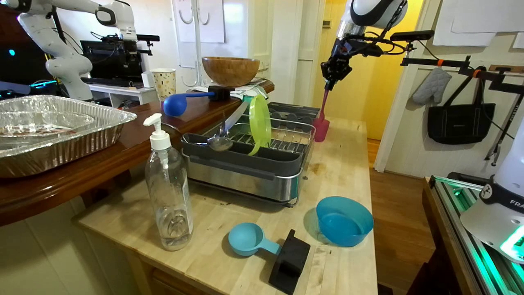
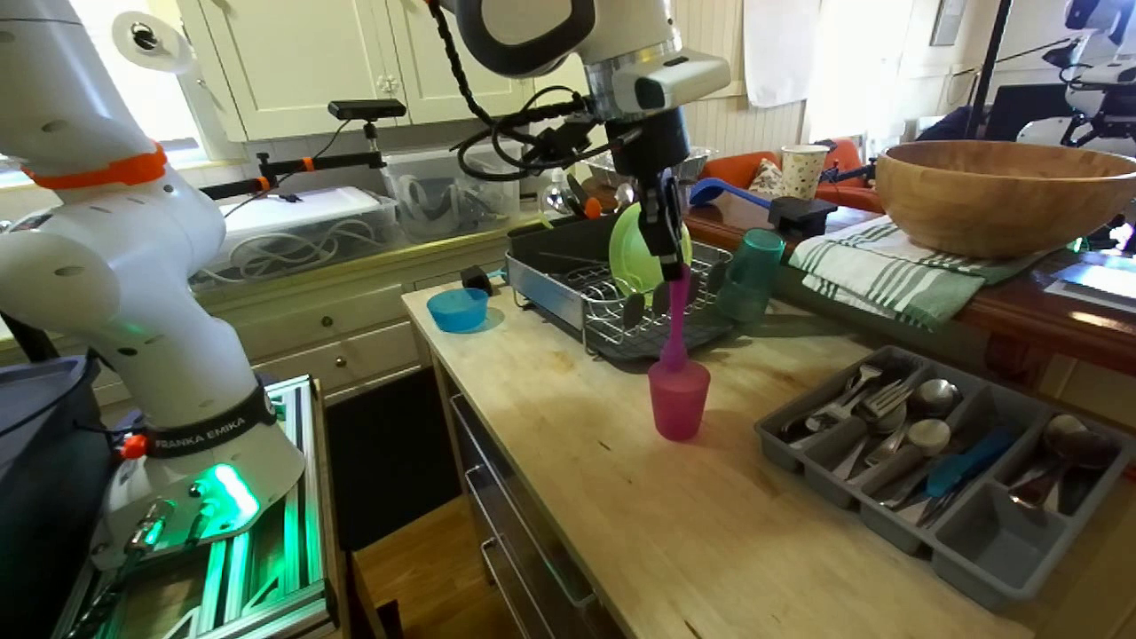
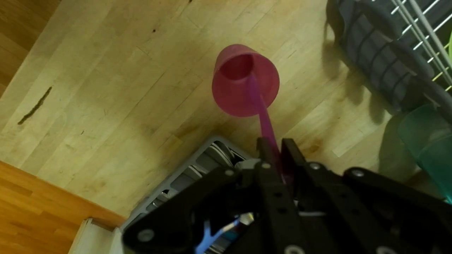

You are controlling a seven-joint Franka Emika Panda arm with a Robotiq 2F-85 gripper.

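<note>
A pink cup stands upright on the wooden counter between the dish rack and the cutlery tray. Above it my gripper points down, shut on the handle of a purple-pink utensil, likely a spoon. In the wrist view the utensil runs from the gripper to the cup, its lower end reaching the mouth of the cup. The far tip is hidden within the cup. From the other side, exterior view 1 shows the utensil slanting down to the cup.
A grey cutlery tray and a dish rack with a green plate flank the cup. A teal glass leans by the rack. A blue bowl and soap bottle stand farther off. Counter in front is clear.
</note>
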